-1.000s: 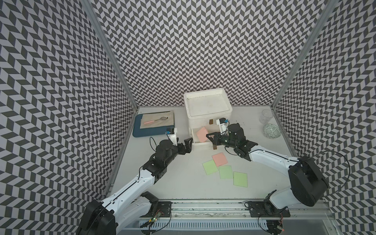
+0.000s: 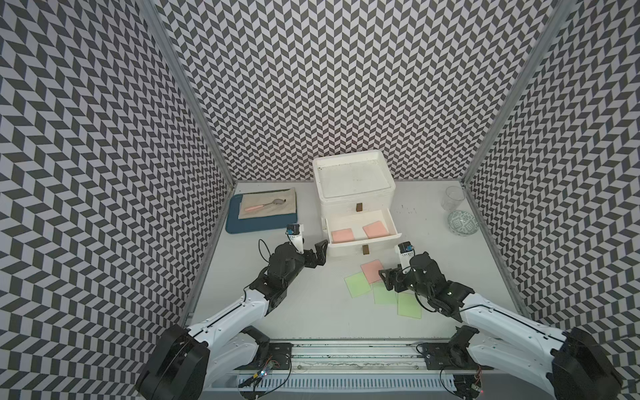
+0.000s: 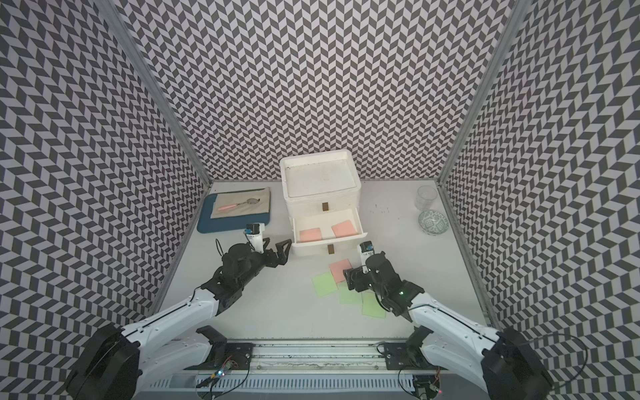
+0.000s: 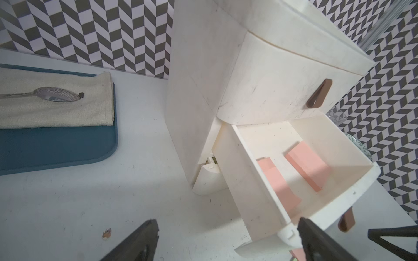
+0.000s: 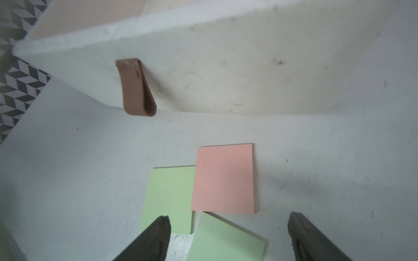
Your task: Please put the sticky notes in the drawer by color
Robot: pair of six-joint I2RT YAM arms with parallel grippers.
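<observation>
Two pink sticky-note pads lie flat in the pulled-out lower drawer [image 2: 365,244], a left pad [image 4: 278,184] and a right pad [image 4: 310,164]. Another pink pad [image 5: 224,178] rests on the table in front of the drawer. Beside it are a green pad [image 5: 169,195] on its left and a second green pad [image 5: 226,239] nearer me. A third green pad [image 2: 409,306] lies to the right. Over the pads hangs my open right gripper, empty. My left gripper, open with nothing held, hovers by the drawer's left front corner.
The white cabinet [image 2: 354,176] has a shut upper drawer with a brown tab [image 4: 320,93]. A blue tray [image 2: 261,225] with a cloth and spoon stands back left. At right are a glass [image 2: 452,196] and a patterned bowl [image 2: 462,223].
A pink pad held by my right gripper a second ago now lies in the drawer. That gripper has let go and moved back from the drawer, down toward the pads on the table.
</observation>
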